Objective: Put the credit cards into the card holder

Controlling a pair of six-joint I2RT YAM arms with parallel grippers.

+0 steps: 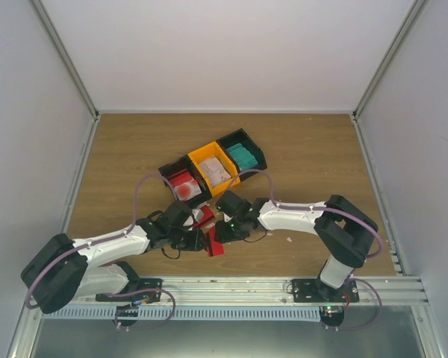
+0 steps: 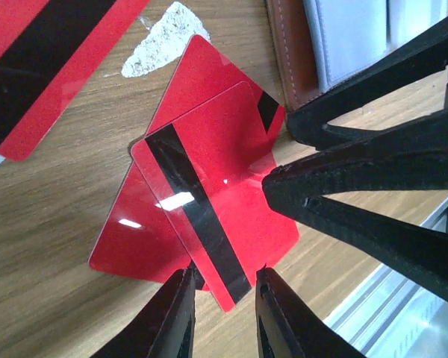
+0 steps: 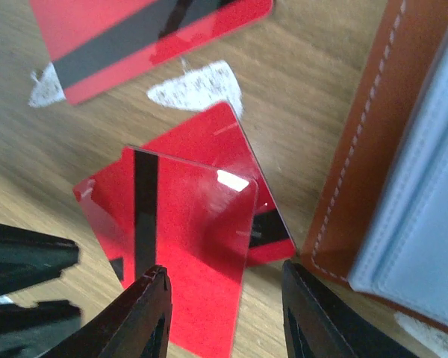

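Observation:
In the left wrist view, one red card point(image 2: 209, 149) with a black stripe lies crosswise over a second red card point(image 2: 131, 250) on the wood. My left gripper is open, its fingertips at the near end of the upper card, with nothing held. At the right of that view, the fingers point(image 2: 343, 168) of my right gripper reach over the same cards' edge. In the right wrist view my right gripper stands open above the overlapping cards, also empty. The brown card holder point(image 3: 369, 127), its inside pale blue, lies open close by on the right.
Another striped red card point(image 2: 41, 71) lies apart, past a worn white patch point(image 2: 164, 41). Behind the arms stand a black bin with red cards point(image 1: 185, 185), an orange bin point(image 1: 201, 154) and a black bin point(image 1: 235, 138) with teal contents. The grippers are close together.

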